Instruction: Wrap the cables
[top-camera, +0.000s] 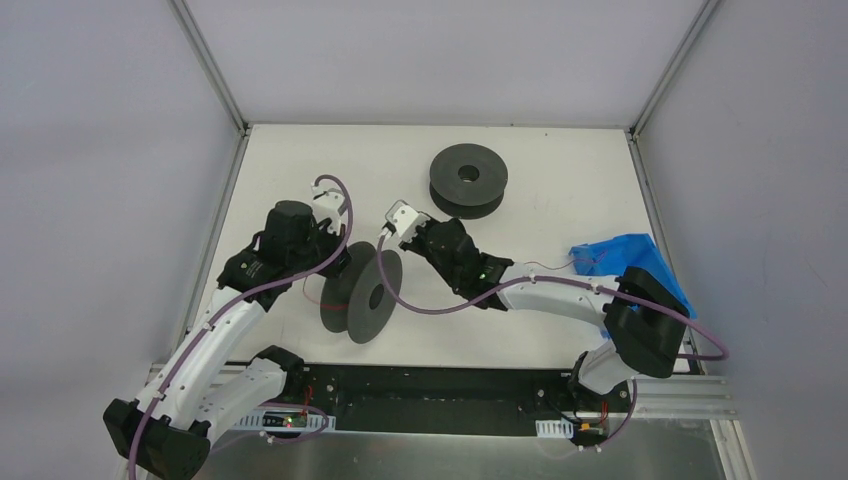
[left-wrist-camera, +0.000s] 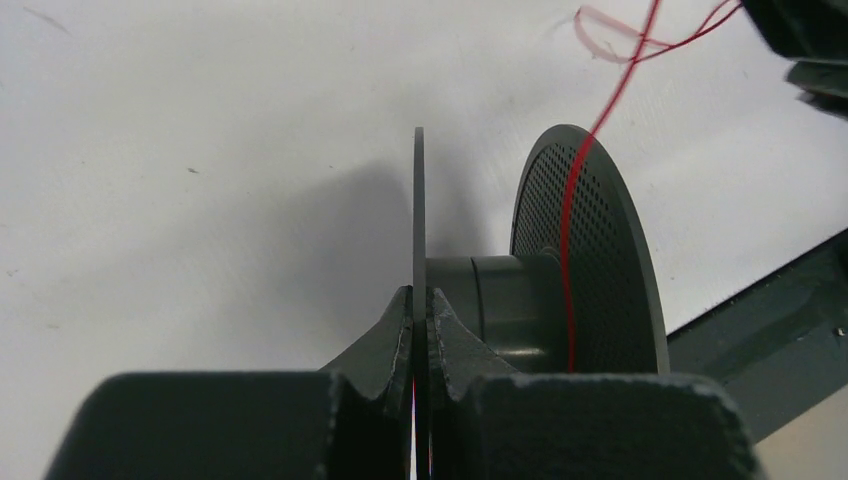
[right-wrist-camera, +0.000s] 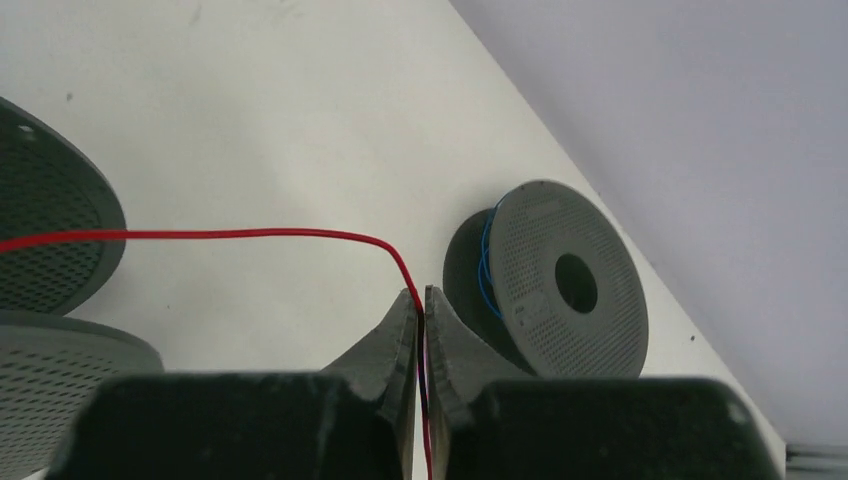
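Note:
A dark grey spool (top-camera: 374, 305) is held up on its edge, its two flanges side by side. In the left wrist view one flange (left-wrist-camera: 419, 200) shows edge-on, and my left gripper is shut on its thin rim. The red cable (left-wrist-camera: 570, 215) comes in from the upper right, passes over the other flange (left-wrist-camera: 620, 250) and runs down by the bare-looking hub (left-wrist-camera: 515, 300). My right gripper is shut on the red cable (right-wrist-camera: 260, 233), which stretches leftward to the spool. The right fingertips are hidden in the top view.
Another grey spool (top-camera: 468, 175) lies flat at the back, with blue cable (right-wrist-camera: 486, 265) on it. A blue bag (top-camera: 630, 258) sits at the right edge, a thin red cable (top-camera: 548, 267) beside it. The back left and back right of the table are clear.

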